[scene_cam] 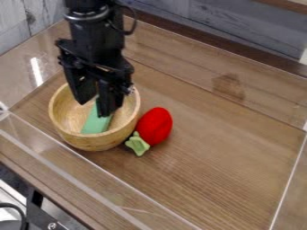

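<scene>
My gripper (97,85) hangs over a light wooden bowl (120,128) at the left of the camera view, its dark fingers apart. A green block (97,121) lies inside the bowl, just below the gripper. A red oval object (156,124) sits against the bowl's right side, with a small light green piece (138,144) at its lower left.
The wooden table (228,171) is clear to the right and front right. A pale wall (240,27) runs behind it. A dark cable lies at the lower left corner.
</scene>
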